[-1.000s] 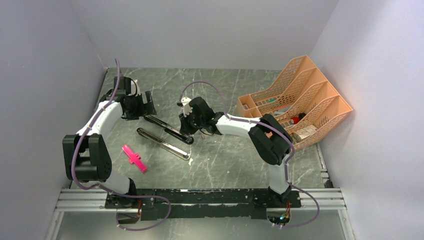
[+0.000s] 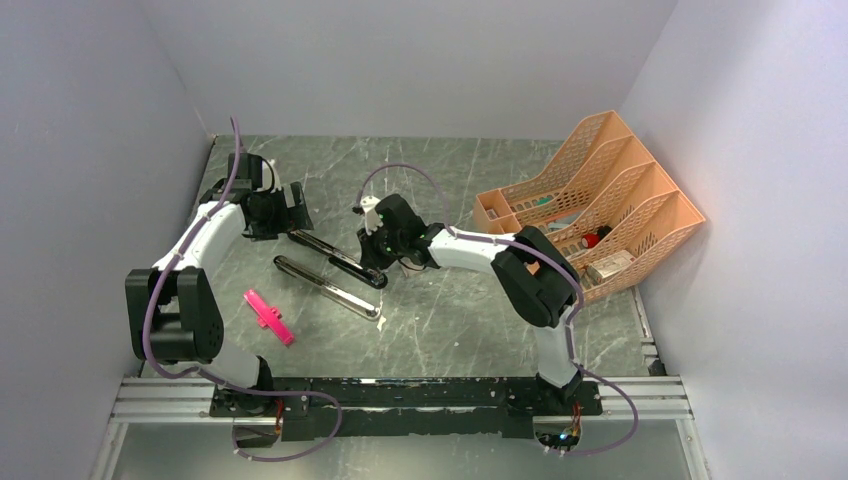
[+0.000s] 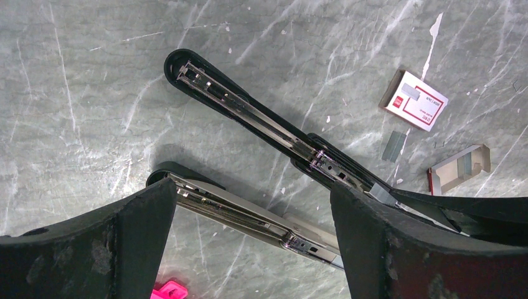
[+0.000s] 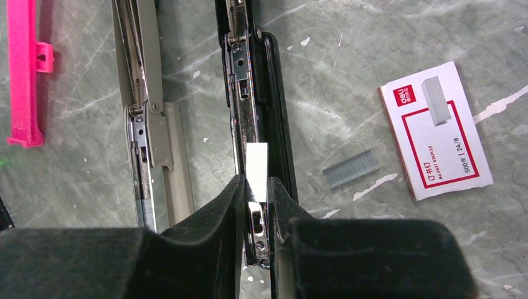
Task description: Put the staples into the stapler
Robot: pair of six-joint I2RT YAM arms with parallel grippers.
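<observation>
The black stapler (image 2: 330, 255) lies opened out flat, its metal channel facing up. A bright strip of staples (image 4: 256, 168) is between the fingertips of my right gripper, which is shut on it over the channel near the stapler's front end. Whether the strip rests fully down in the channel, I cannot tell. My left gripper stands open above the other end, nothing between its fingers. A second strip of staples (image 4: 350, 169) lies loose on the table beside the white staple box (image 4: 438, 131).
A beige stapler (image 4: 143, 118), also opened, lies alongside the black one. Further toward the front is a pink stapler (image 2: 268, 317). An opened box (image 3: 459, 168) with a strip of staples in it lies near the staple box. An orange organizer (image 2: 590, 205) stands at the right.
The right arm has shifted only very slightly. The left arm and the staplers have stayed where they were.
</observation>
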